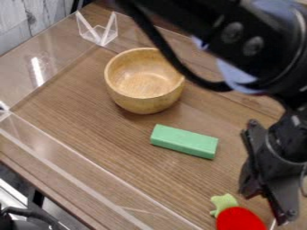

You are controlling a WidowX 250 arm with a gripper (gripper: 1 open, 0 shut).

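Note:
My gripper (pixel 264 180) is at the right edge, above and right of a red round object with a green stem (pixel 240 217) at the bottom edge. It looks shut, with nothing visible between its fingers, though it is partly out of frame. A green block (pixel 184 140) lies flat on the wooden table (pixel 96 153) left of the gripper, fully in view. A round wooden bowl (pixel 144 97) stands behind the block.
A clear angular plastic piece (pixel 99 30) sits at the back left. The left and middle of the table are mostly clear. Dark cables lie at the lower left corner, off the table's edge.

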